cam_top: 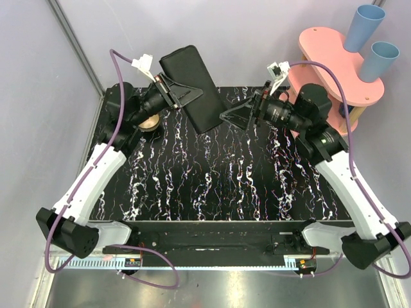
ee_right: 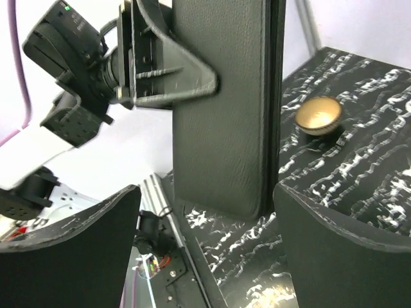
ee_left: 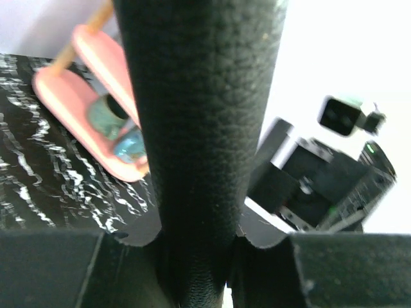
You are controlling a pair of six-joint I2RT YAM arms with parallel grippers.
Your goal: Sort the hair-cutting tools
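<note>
A long flat black leather-like case (cam_top: 204, 119) is held up over the table, tilted, in my left gripper (cam_top: 191, 95). In the left wrist view the case (ee_left: 202, 122) runs upright between the fingers, seen on its narrow edge and pressed from both sides. To its right, my right gripper (cam_top: 234, 114) stands open beside the case's edge in the top view. The right wrist view shows its fingers (ee_right: 83, 250) wide apart, with the case (ee_right: 218, 154) ahead of them and nothing gripped. Whether the case holds anything cannot be seen.
A pink three-tier shelf (cam_top: 331, 54) stands at the back right, with a blue cup (cam_top: 363, 27) and another blue cup (cam_top: 379, 61) on it. A gold bowl (cam_top: 149, 123) sits at the back left. The middle and front of the black marbled table (cam_top: 205, 186) are clear.
</note>
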